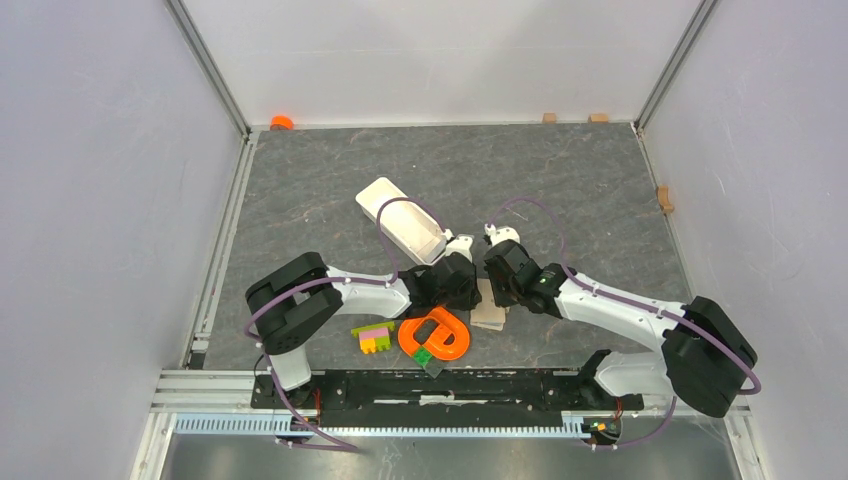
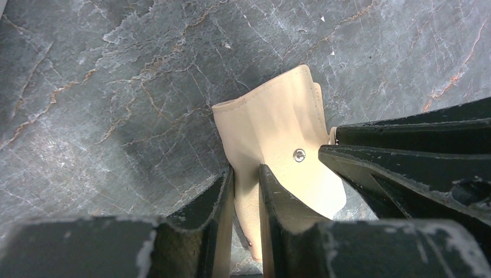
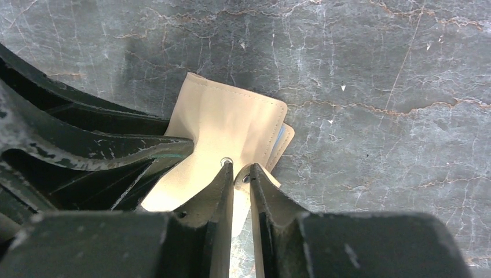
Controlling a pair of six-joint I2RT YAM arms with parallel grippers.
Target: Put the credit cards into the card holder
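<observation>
The beige card holder (image 1: pixel 488 313) lies on the grey table between the two arms, with a metal snap (image 2: pixel 299 155) on its face. My left gripper is shut on its left side, the leather passing between the fingers. At the other side, my right gripper has its fingers close around the small snap tab (image 3: pixel 245 175) of the holder; whether they grip it is unclear. A thin blue edge (image 3: pixel 281 134), perhaps a card, shows between the holder's layers. No separate card is visible.
A white tray (image 1: pixel 381 190) lies behind the left arm. Near the front left are an orange ring-shaped toy (image 1: pixel 458 343) and toy blocks (image 1: pixel 374 340). The table's back and right areas are clear.
</observation>
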